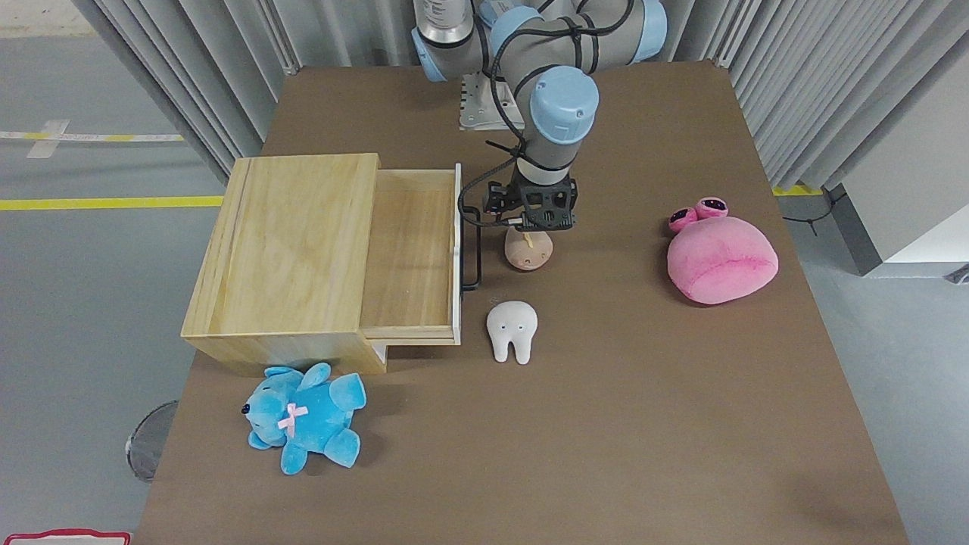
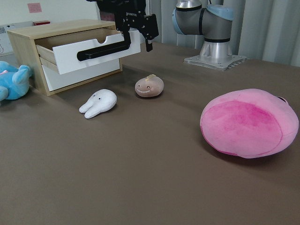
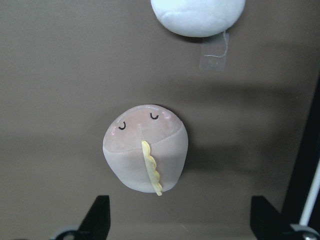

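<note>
A small round beige plush with a yellow strip (image 1: pixel 528 250) lies on the brown table beside the open drawer (image 1: pixel 406 254) of the wooden box; in the wrist view the plush (image 3: pixel 145 165) is left of centre and beyond the fingertips. My gripper (image 1: pixel 531 214) hangs above it, its black fingers (image 3: pixel 97 220) spread wide with nothing between them. A white tooth plush (image 1: pixel 511 322) lies nearer the front; in the left view it (image 2: pixel 98 102) is apart from the beige one.
A blue bear (image 1: pixel 309 418) lies in front of the box (image 1: pixel 281 245). A large pink plush (image 1: pixel 722 260) sits at the right. The table's front and centre right (image 1: pixel 636 427) are clear. The black drawer handle (image 2: pixel 103 50) is close beside my gripper.
</note>
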